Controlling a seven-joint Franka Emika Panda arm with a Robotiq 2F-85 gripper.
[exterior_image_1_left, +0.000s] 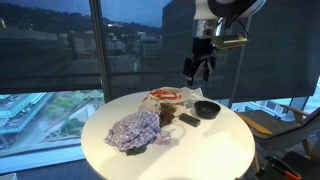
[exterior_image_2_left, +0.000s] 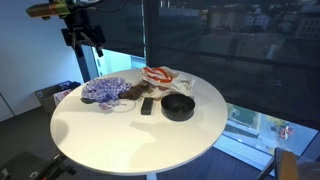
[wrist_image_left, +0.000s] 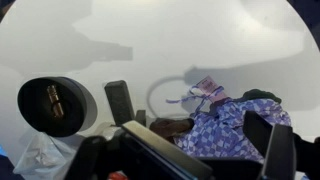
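Note:
My gripper (exterior_image_1_left: 199, 75) hangs above the round white table (exterior_image_1_left: 215, 160), pointing down and clear of everything on it. Its two fingers stand apart, open, with nothing held between them in the exterior views. In the wrist view the dark fingers (wrist_image_left: 275, 145) cover part of a crumpled blue-and-white checked cloth (wrist_image_left: 215, 135). That cloth (exterior_image_2_left: 100, 90) lies in a heap on the table. A black bowl (wrist_image_left: 38, 117) has a small brown item (wrist_image_left: 55, 101) inside. Beside the bowl lies a dark oblong block (wrist_image_left: 119, 102).
A red-and-white bag (exterior_image_2_left: 158, 74) and crumpled clear plastic (exterior_image_2_left: 182, 86) lie near the bowl. Something dark brown (wrist_image_left: 172, 127) touches the cloth. Much of the white tabletop is bare. A chair (exterior_image_1_left: 275, 125) stands beside the table, with windows behind.

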